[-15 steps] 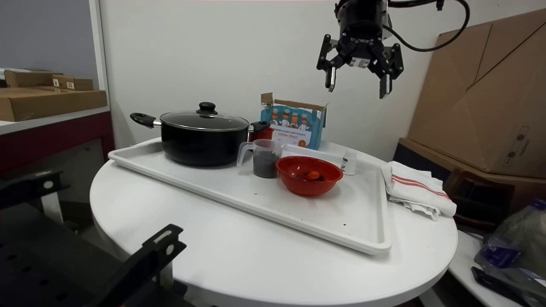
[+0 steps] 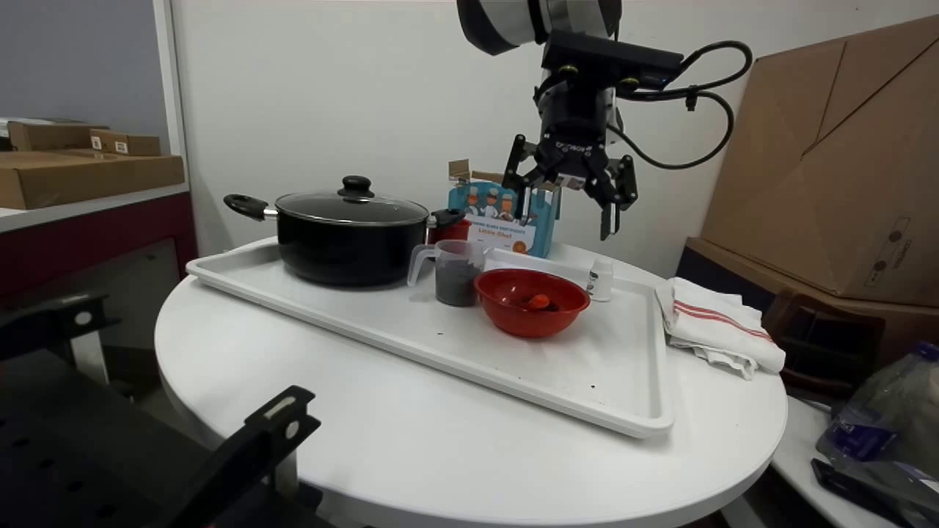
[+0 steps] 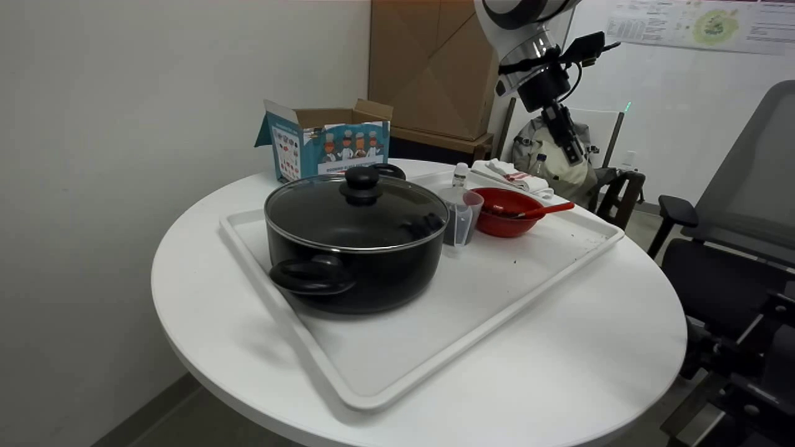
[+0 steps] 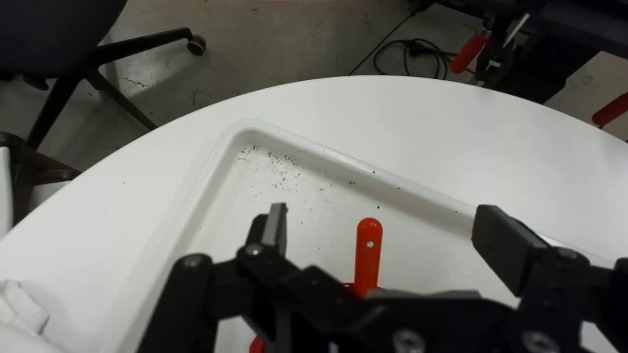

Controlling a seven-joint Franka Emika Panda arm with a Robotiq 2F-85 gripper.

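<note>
High over the tray, my gripper (image 2: 565, 220) stands open, with nothing between its fingers. Below it is a red bowl (image 2: 519, 321) holding some dark contents. A red-handled utensil (image 3: 555, 210) leans in the bowl, its handle sticking out past the rim toward the front. In the wrist view that handle (image 4: 368, 253) shows between the spread fingers, while most of the bowl is hidden behind the gripper body. A clear measuring cup (image 2: 455, 273) with dark contents stands beside the bowl. Left of it in exterior view 1 sits a black lidded pot (image 2: 348, 242).
All of these rest on a white tray (image 2: 607, 413) with dark specks in one corner. A small white bottle (image 2: 601, 280) is behind the bowl. Beyond the tray lie a folded towel (image 2: 717, 321) and an open blue box (image 2: 506, 215). The table's front is clear.
My gripper has come down and shifted left in exterior view 1, closer to the bowl, and stays open. The objects on the tray have not moved.
</note>
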